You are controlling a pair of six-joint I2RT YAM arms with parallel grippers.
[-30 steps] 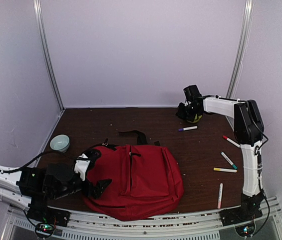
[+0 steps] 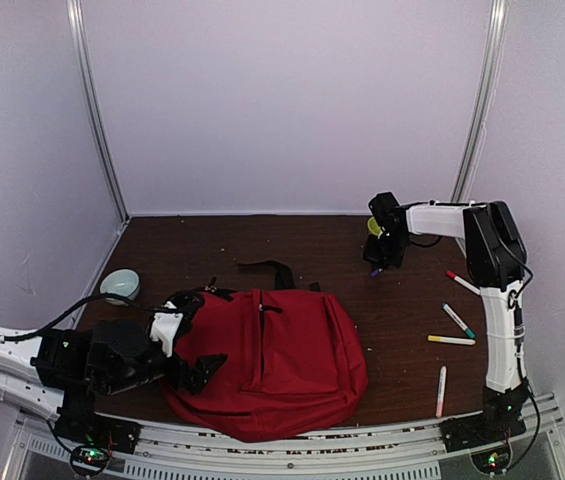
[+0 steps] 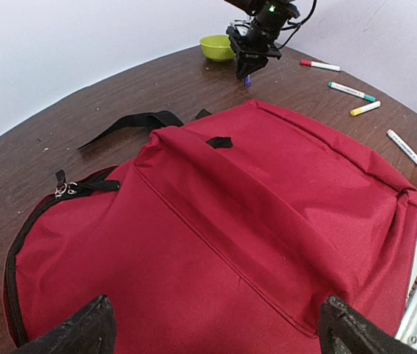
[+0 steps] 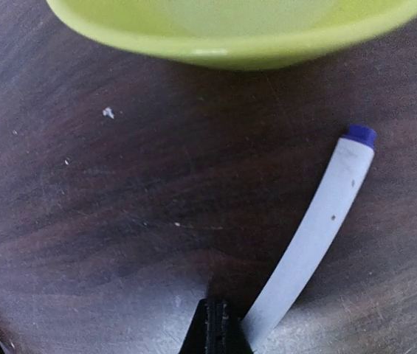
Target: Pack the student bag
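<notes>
A red backpack (image 2: 297,365) lies flat at the front centre, with its zips and black strap at the back. My left gripper (image 2: 197,370) hangs over the bag's left part, open and empty, its fingers at the bottom of the left wrist view (image 3: 219,328). My right gripper is shut at the back right, its tips down at the near end of a white marker with a purple cap (image 4: 308,243). Nothing clearly shows between the fingers. A yellow-green bowl (image 4: 230,44) stands just beyond the marker, largely hidden by the arm in the top view.
A pale blue bowl (image 2: 120,285) stands at the left. Several markers lie along the right: red (image 2: 463,283), teal (image 2: 458,320), yellow (image 2: 451,340) and a pale one (image 2: 441,390) at the front. Bare table (image 2: 222,245) spans the back left.
My right gripper has moved forward and down from the bowl onto the purple-capped marker, uncovering part of the bowl. The left arm has barely moved.
</notes>
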